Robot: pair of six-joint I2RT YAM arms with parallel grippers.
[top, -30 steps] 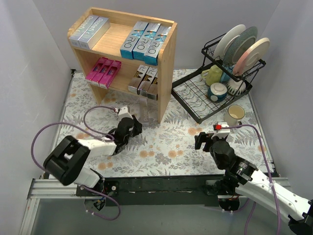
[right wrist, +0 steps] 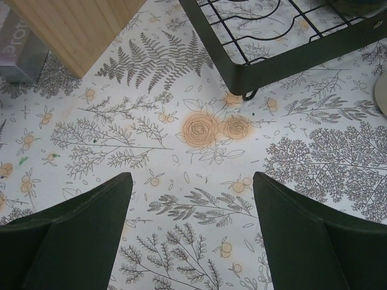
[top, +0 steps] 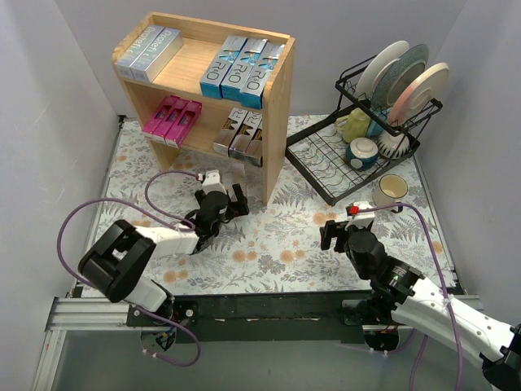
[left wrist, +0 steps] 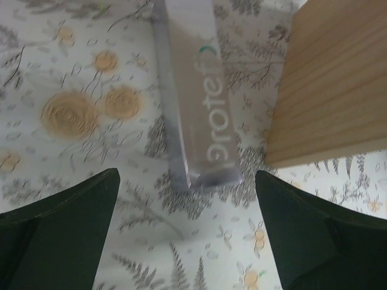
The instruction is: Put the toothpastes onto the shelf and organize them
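Note:
A pale Protefix box (left wrist: 205,121) lies on the patterned floor beneath the wooden shelf (top: 278,138), close to its right side panel. My left gripper (top: 221,196) is open at the shelf's front, low down; its fingers stand on either side of the box's near end in the left wrist view, apart from it. Upper tier: silver boxes (top: 150,54) at left, blue boxes (top: 238,69) at right. Tier below: pink boxes (top: 172,120) at left, dark-and-silver boxes (top: 239,133) at right. My right gripper stands open over bare floor, holding nothing.
At the back right a black dish rack (top: 330,197) holds plates and cups, its corner ahead of my right gripper. A cream mug (top: 391,189) stands beside it. The shelf panel's edge (left wrist: 326,154) is close on my left gripper's right. Middle front floor is clear.
The left gripper has come forward toward the box's near end, its fingers now spread wider. The right arm shifted slightly left and has since stayed nearly still.

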